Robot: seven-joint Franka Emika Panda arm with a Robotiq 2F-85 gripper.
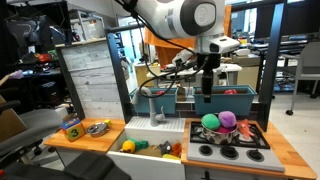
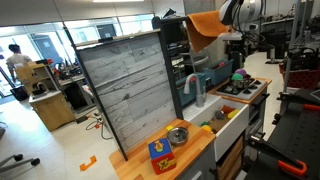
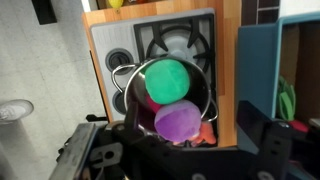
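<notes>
My gripper is open above the stove, with its dark fingers (image 3: 103, 152) spread to either side of the wrist view. Below lies a metal pot (image 3: 147, 68) on the stovetop (image 1: 232, 157), holding a green round object (image 3: 166, 81) and a purple one (image 3: 178, 121). Something red partly shows beneath them. In exterior view 1, the green object (image 1: 210, 121) and the purple object (image 1: 227, 119) stick up over the pot's rim, and the gripper hangs clear above them. Nothing is held.
Behind the stove stands a blue-green shelf bin (image 1: 226, 103). To the left are a sink basin (image 1: 140, 160) with several colourful items, a faucet (image 1: 158, 108), a metal bowl (image 1: 97, 129) and a yellow-blue box (image 1: 73, 130). An orange cloth (image 2: 211, 29) hangs behind the arm.
</notes>
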